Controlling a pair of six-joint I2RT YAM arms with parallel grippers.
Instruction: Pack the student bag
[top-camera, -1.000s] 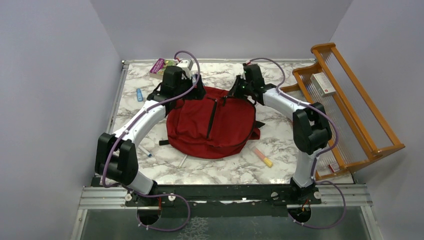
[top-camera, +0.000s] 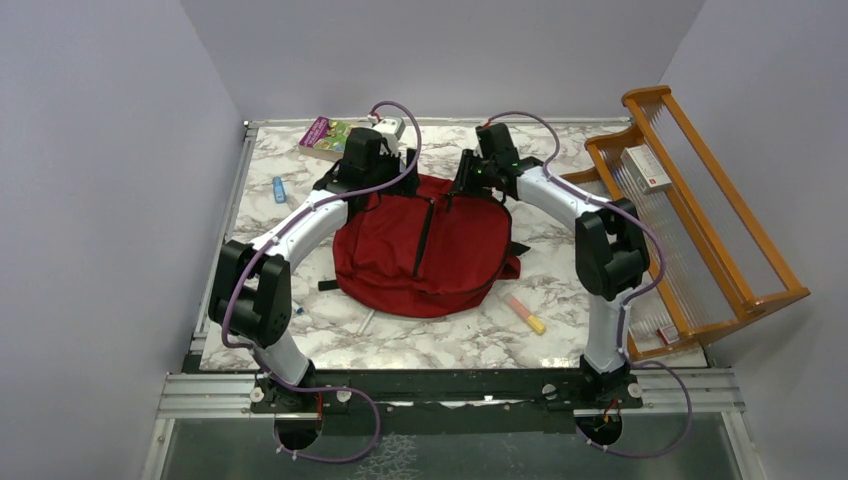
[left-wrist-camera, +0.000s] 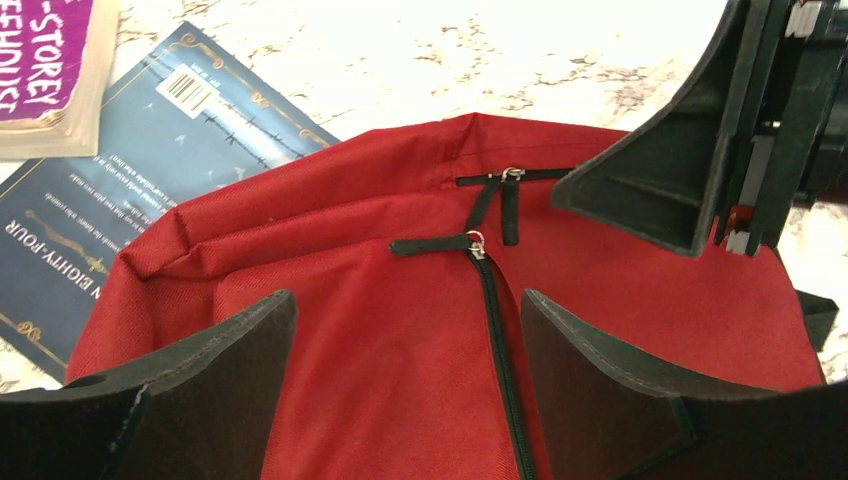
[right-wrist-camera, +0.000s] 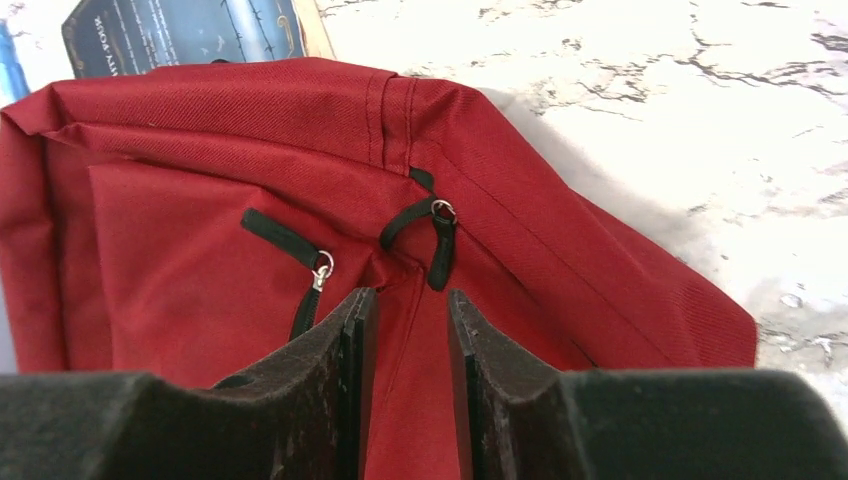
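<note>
A red bag (top-camera: 405, 265) lies flat in the middle of the table, two black zippers across its top side. Above its back edge, my left gripper is open, with red fabric and a black zipper seen beyond the gap. Ahead of those fingers is a black zipper pull (left-wrist-camera: 430, 246). My right gripper is also open over the bag, its gap narrow and empty. Just beyond its tips hang the black pulls of another zipper (right-wrist-camera: 443, 250). In the left wrist view, part of the right gripper shows at upper right, close to the left one.
A dark blue book (left-wrist-camera: 130, 190) lies by the bag's back left edge, with a purple-covered book (top-camera: 322, 137) near it. A blue item (top-camera: 279, 190) lies at left, an orange-yellow stick (top-camera: 526, 314) at front right. A wooden shelf (top-camera: 690, 200) stands at right.
My left gripper has shifted slightly right over the bag. The right one came slightly left and sits near the zipper pulls. The bag looks unmoved.
</note>
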